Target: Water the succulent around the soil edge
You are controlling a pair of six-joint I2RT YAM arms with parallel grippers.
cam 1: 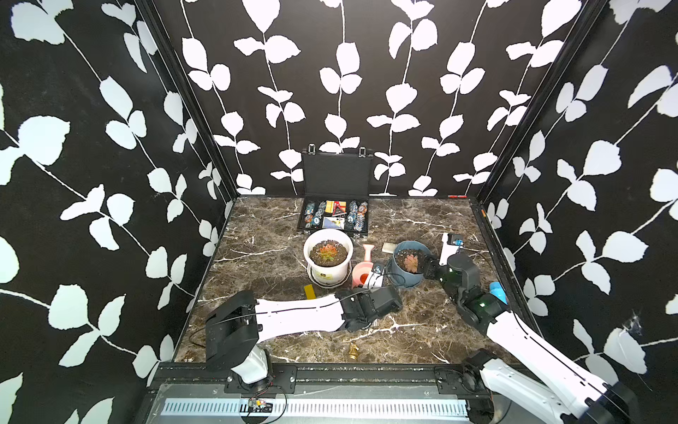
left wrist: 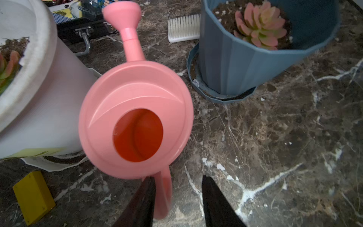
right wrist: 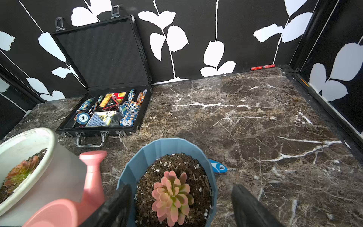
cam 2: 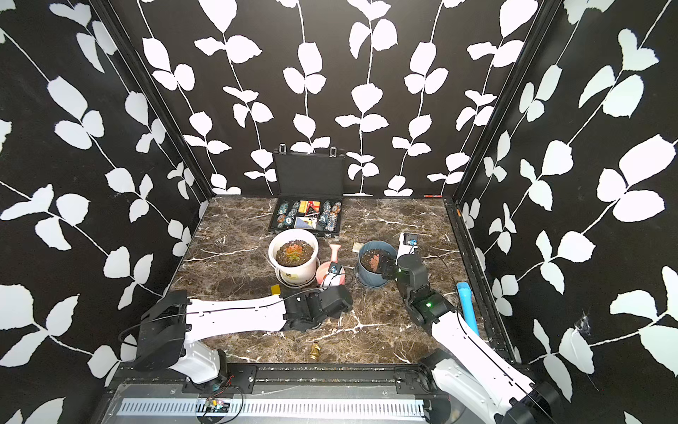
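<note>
A pink watering can with an orange-red inside stands upright between the two pots, its handle toward my left gripper. In the left wrist view the handle shows beside the left finger, with bare marble between it and the right finger; it is not gripped. The blue pot holds dark soil and a pink-green succulent. At its near side, my right gripper has its fingers part open, with the pot and succulent seen between them and nothing held.
Close by the can's left is a white pot with another succulent. A yellow block, a white brush and an open black case of chips lie around. A blue tube lies at the right edge. Marble right of the blue pot is clear.
</note>
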